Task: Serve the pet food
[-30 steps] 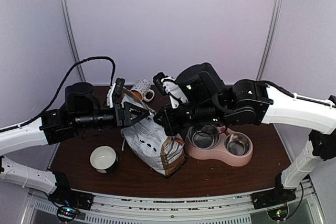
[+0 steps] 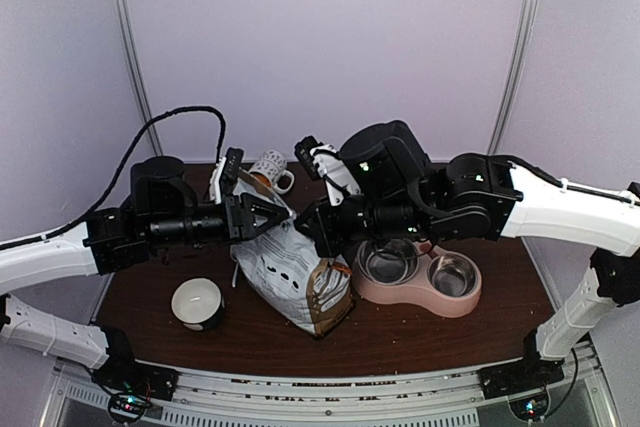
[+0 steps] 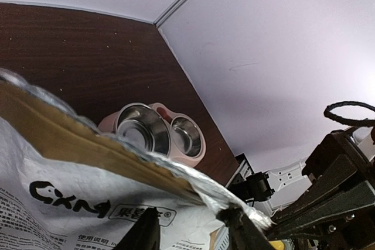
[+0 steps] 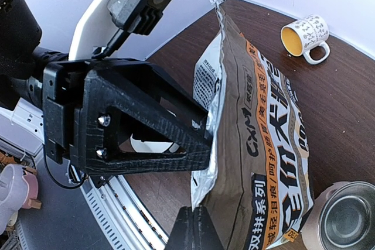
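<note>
The pet food bag [image 2: 290, 277] stands upright mid-table, brown with lettering in the right wrist view [image 4: 269, 144]. My left gripper is part open at the bag's top, its fingertips apart along the crimped edge. My right gripper is shut at that edge, with the thin foil rim running into its fingertips. The pink double feeder [image 2: 420, 297] with two steel bowls sits right of the bag, partly hidden by my right arm in the top view.
A white bowl [image 2: 197, 302] is at the front left. A mug [image 4: 304, 36] with a yellow inside lies behind the bag. The arms span much of the space above the table; walls surround it at back and sides.
My left arm has shifted very slightly rightward at the bag's top. The right arm, bag and bowls look almost unchanged.
</note>
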